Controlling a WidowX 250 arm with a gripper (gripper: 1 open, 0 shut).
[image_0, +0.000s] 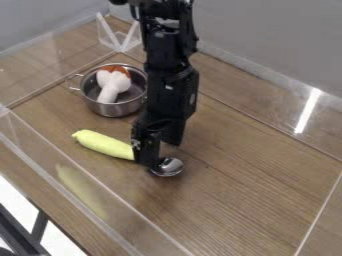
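Note:
The black arm comes down from the top centre, with its gripper (150, 150) low over the wooden table, just right of a yellow corn-like object (102, 142). A shiny metal spoon or ladle head (166, 168) lies directly beneath the gripper, its handle hidden. I cannot tell whether the fingers are open or shut on it. A steel pot (99, 102) at the upper left holds white and orange items (112, 84).
The wooden table (257, 180) is clear to the right and front. Pale walls stand behind, and a clear plastic bracket (118, 36) is at the back left. The table's edge runs along the lower left.

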